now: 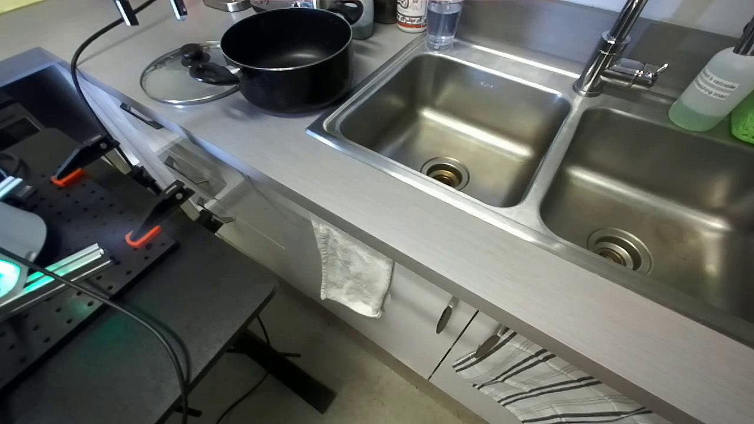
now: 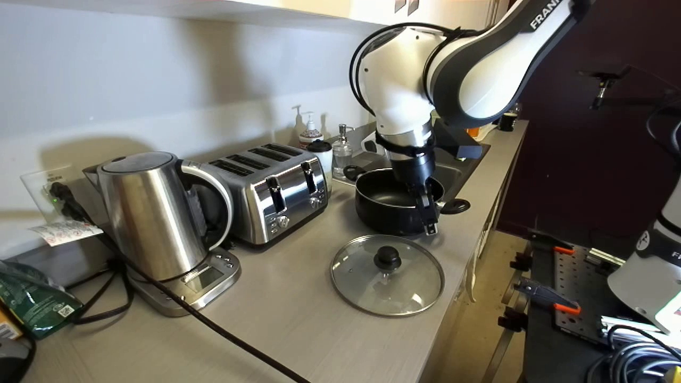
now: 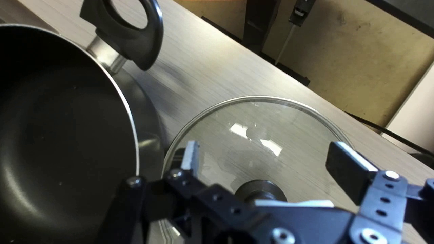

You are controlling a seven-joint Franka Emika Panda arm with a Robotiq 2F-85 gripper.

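A clear glass lid (image 2: 357, 287) with a metal rim and a black knob (image 2: 387, 258) lies flat on the counter. Beside it stands an empty black pot (image 2: 383, 214), its handle (image 3: 134, 36) near the lid's edge in the wrist view. My gripper is open, its fingers wide apart with nothing held between them. The wrist view has the lid and its knob showing beyond the gap, the knob partly covered by gripper parts. From exterior view 1, both fingertips (image 1: 127, 13) hang above the counter at the top edge, clear of the lid.
A steel kettle (image 2: 150, 217) and a toaster (image 2: 281, 191) stand along the wall. The double sink (image 1: 452, 127) lies beyond the pot. A black cord (image 2: 223, 332) crosses the counter. Bare counter (image 1: 304, 155) runs along the front edge of the sink.
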